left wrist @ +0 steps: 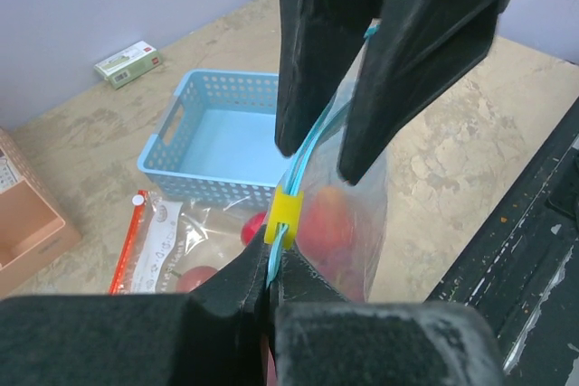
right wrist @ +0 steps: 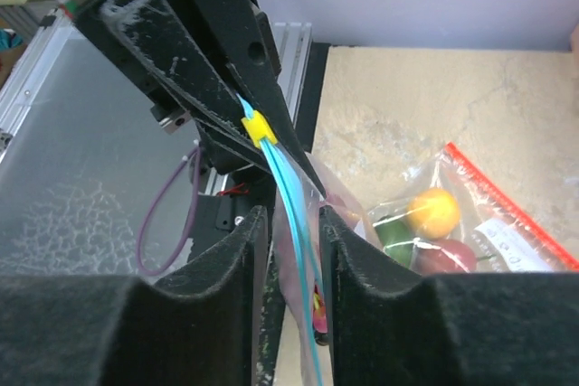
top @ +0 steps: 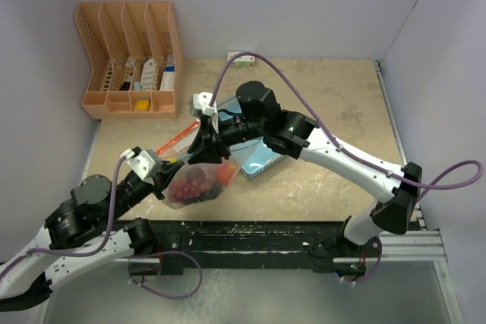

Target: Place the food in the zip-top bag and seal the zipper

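The clear zip bag hangs upright with red fruit inside, its blue zipper strip along the top. A yellow slider sits near one end of that strip. Just beside the slider, my left gripper is shut on the thin zipper end. My right gripper is part open; the blue strip runs between its fingers, with a gap visible around it in the left wrist view. Seen from the top, my left gripper and right gripper stand close together above the bag.
Another clear bag with a red zipper lies flat on the table, with food visible there. A blue basket stands behind. A peach organizer and a small box are at the back. The table's right side is clear.
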